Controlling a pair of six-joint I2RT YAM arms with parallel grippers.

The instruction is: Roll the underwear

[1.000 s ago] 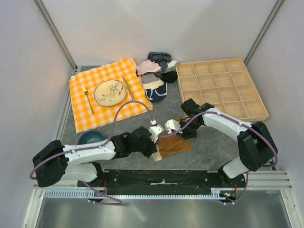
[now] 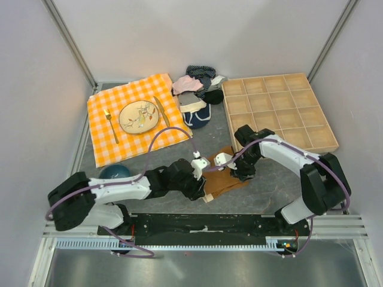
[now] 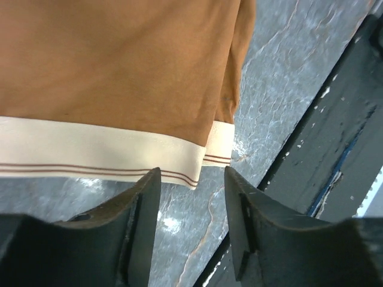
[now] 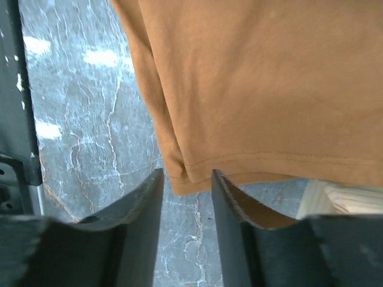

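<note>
The brown underwear lies folded on the grey surface between both arms. In the left wrist view its cream, red-striped waistband runs toward my left gripper, whose fingers stand apart at that edge with nothing visibly held. In the right wrist view the brown cloth has a doubled hem along one side. My right gripper has its fingers apart over the hem's corner, nothing clearly gripped. From the top, both grippers partly hide the cloth.
A checked mat with plate, fork and knife lies back left, a blue bowl by the left arm. A pile of clothes sits at the back, a wooden compartment box back right. The table's front edge is close below the underwear.
Over the last second both grippers have shifted slightly, the right one toward the front right, and the underwear appears moved a little to the right. The left arm has moved to the right.
</note>
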